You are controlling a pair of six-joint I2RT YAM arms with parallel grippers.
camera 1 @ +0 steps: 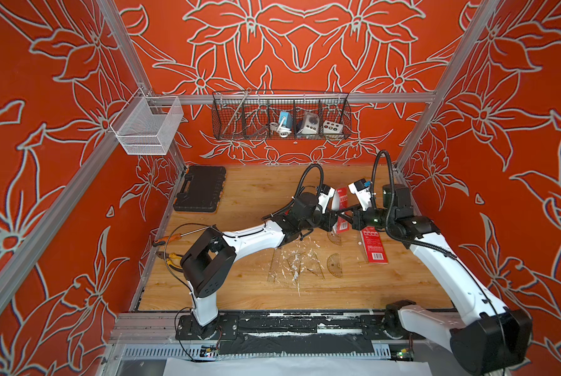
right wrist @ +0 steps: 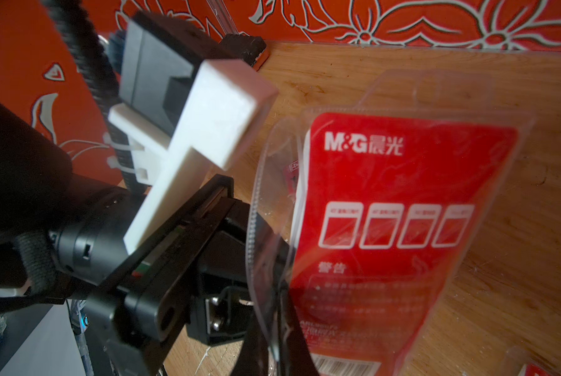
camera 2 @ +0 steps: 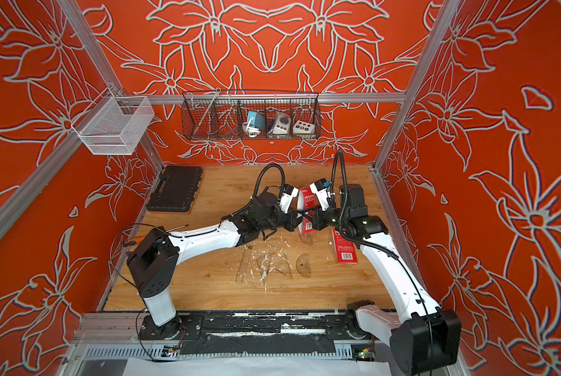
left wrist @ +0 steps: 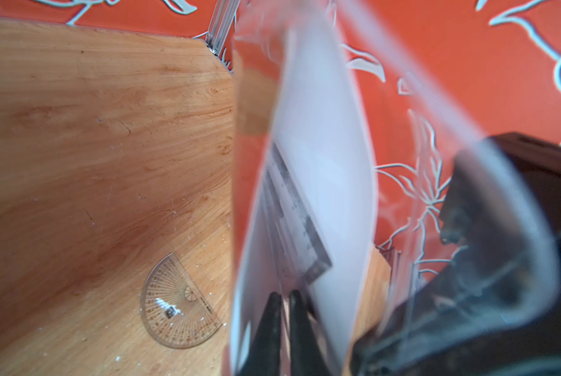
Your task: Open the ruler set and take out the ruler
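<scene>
The ruler set is a clear pouch with a red-and-white card, standing with its opening spread in the left wrist view. Inside it, against the white card, a ruler-like strip with a dark edge shows. My left gripper is shut, its tips at the pouch mouth between the walls; whether anything thin lies between them is unclear. My right gripper is shut on the pouch's clear plastic edge. From above, both grippers meet at the pouch, partly covered by them.
A second red pack lies on the right of the table. A clear protractor and clear triangle rulers lie in front. A black case stands back left. Much of the front table is bare.
</scene>
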